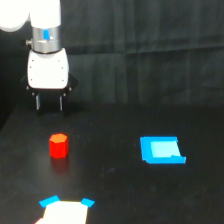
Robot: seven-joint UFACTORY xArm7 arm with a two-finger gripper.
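A small red block (58, 146) with a many-sided top stands on the black table (110, 180), left of the middle. Behind and above it hangs my gripper (49, 103), pointing down. Its two thin fingers are spread apart, and only dark background shows between them. A clear gap separates the fingertips from the block.
To the right, blue tape (162, 139) frames a pale square (165, 149) on the table. Another pale patch (65, 213) with blue tape at its corners is cut off by the bottom edge. A black curtain (140, 55) hangs behind. The table's middle is bare.
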